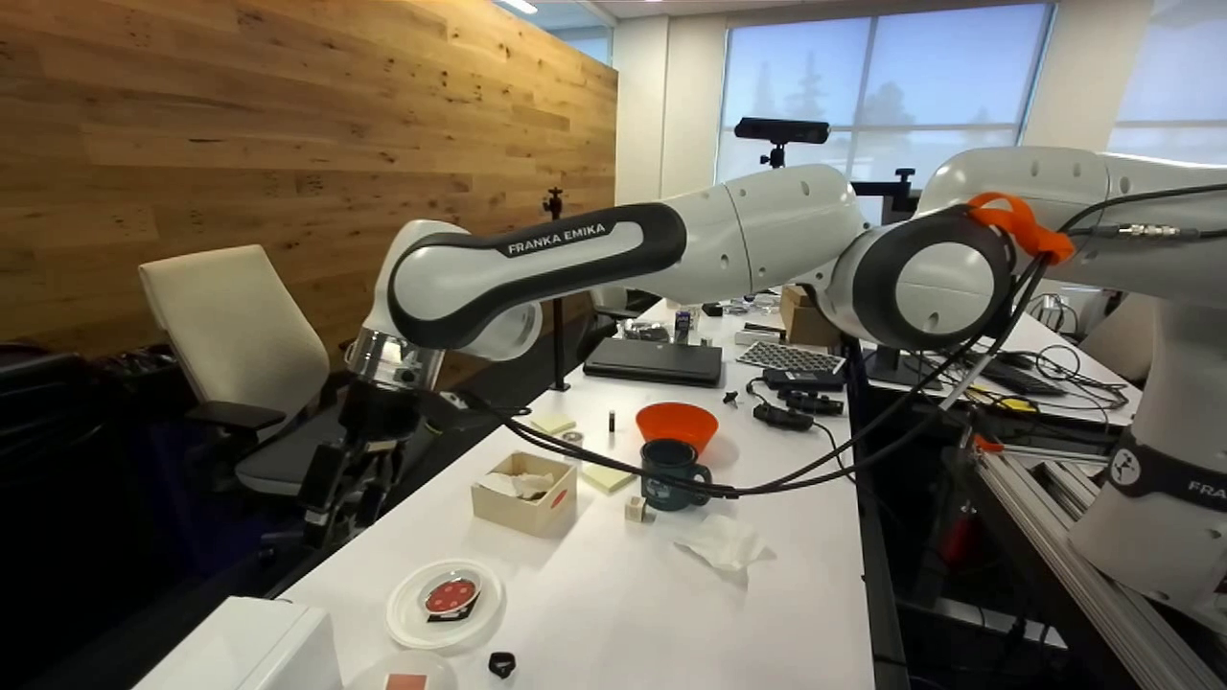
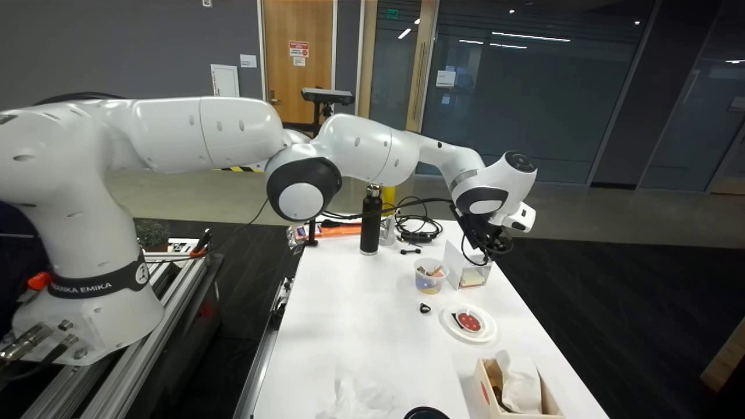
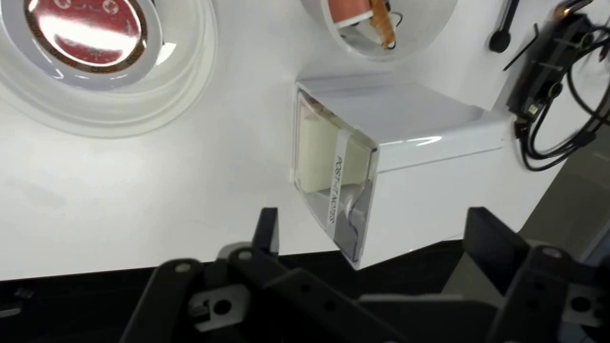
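My gripper is open in the wrist view, its two dark fingers (image 3: 496,243) far apart and empty. Between and beyond them, lower in the scene, stands a white box (image 3: 434,194) with a clear front labelled for Post-it notes; pale yellow notes (image 3: 318,154) lie inside. The same box (image 2: 471,269) shows in exterior view 2 near the table's far edge, partly behind the wrist cables. In exterior view 1 the gripper (image 1: 335,506) hangs beyond the table's left edge, above the box (image 1: 247,650). Whether the fingers touch the box is not clear; they look apart from it.
White plates with a red-lidded tin (image 2: 469,321) lie near the box, as does a clear tub (image 2: 429,276). A wooden box (image 1: 524,493), a dark mug (image 1: 664,473) and an orange bowl (image 1: 679,425) stand farther along. Open tabletop (image 2: 328,314) lies toward the base.
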